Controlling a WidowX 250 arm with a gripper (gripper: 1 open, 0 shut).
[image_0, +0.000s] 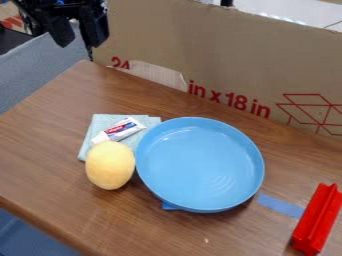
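My black gripper (75, 32) is high at the top left, above the table's far edge and partly cut off by the frame, with its fingers apart and nothing visible between them. Below, a toothpaste tube (120, 129) lies on a folded light blue cloth (104, 122). A yellow, potato-like object (110, 165) rests in front of them, beside a large blue plate (201, 163). A red object (315, 218), long and narrow, lies at the right.
A cardboard wall (227, 60) with printed text runs along the back. Bare wood (60, 140) fills the left of the table. A strip of blue tape (281, 206) is right of the plate.
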